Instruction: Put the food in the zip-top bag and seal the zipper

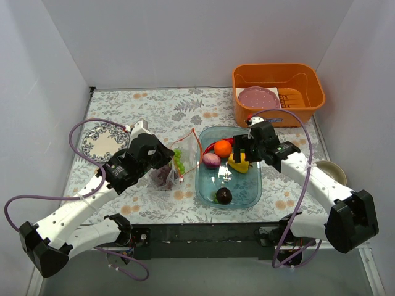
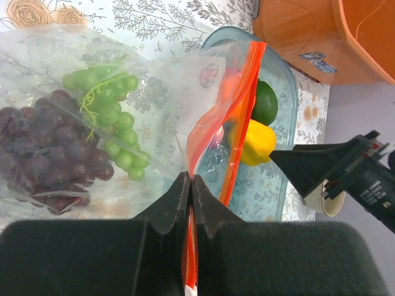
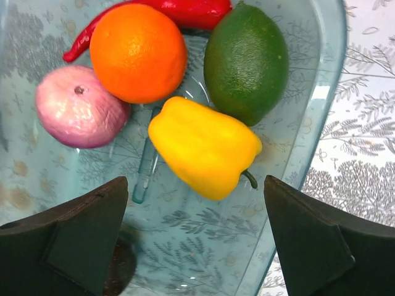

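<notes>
A clear zip top bag (image 2: 154,123) with an orange zipper edge (image 2: 249,117) lies on the table, its mouth apart. Inside it are green grapes (image 2: 117,114) and dark red grapes (image 2: 49,148). My left gripper is shut at the near part of that mouth, the bag's thin edge at its fingertips. Over the blue tray (image 1: 207,191), my right gripper stands open, nothing between its fingers. The yellow pepper (image 3: 203,145) lies in the tray below and between them. Around it are an orange (image 3: 139,52), a red onion (image 3: 80,108), a green avocado (image 3: 245,65) and a red chili (image 3: 185,11).
A dark round item (image 1: 223,195) sits at the tray's near end. Behind the tray stands an orange basket (image 1: 308,102) holding a pink plate (image 1: 258,97). A patterned plate (image 1: 103,143) lies at left, a beige bowl (image 1: 335,172) at right.
</notes>
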